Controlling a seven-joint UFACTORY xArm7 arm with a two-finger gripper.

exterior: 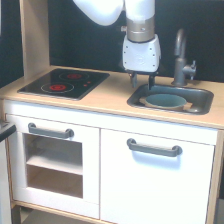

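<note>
My gripper (142,80) points down over the left part of the sink (203,100), its two dark fingers spread apart. Nothing shows between them, so it looks open. Inside the sink lies a teal, oval pan or bowl (168,102) with a brownish edge on its left. It sits below and to the right of the fingertips, apparently clear of them. The white arm (141,54) comes down from the top of the view.
Behind the sink stands a dark faucet (181,60). A black two-ring stove top (64,83) is set into the wooden counter (112,95) at left. Below are a windowed door (54,132) and a white door (150,185) with dark handles.
</note>
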